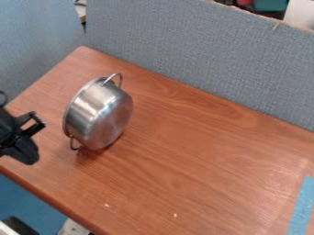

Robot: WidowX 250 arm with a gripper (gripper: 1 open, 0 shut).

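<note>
A steel pot (101, 114) with two wire handles rests tipped on its side on the left part of the wooden table. Its upper handle points toward the back, the lower one toward the front left. My black gripper (28, 138) is at the left edge of the view, left of the pot and apart from it, mostly out of frame. It looks shut, with nothing visible between its fingers.
Grey padded walls (208, 60) border the table at the back and left. A blue tape strip (300, 207) lies at the right. The middle and right of the table are clear.
</note>
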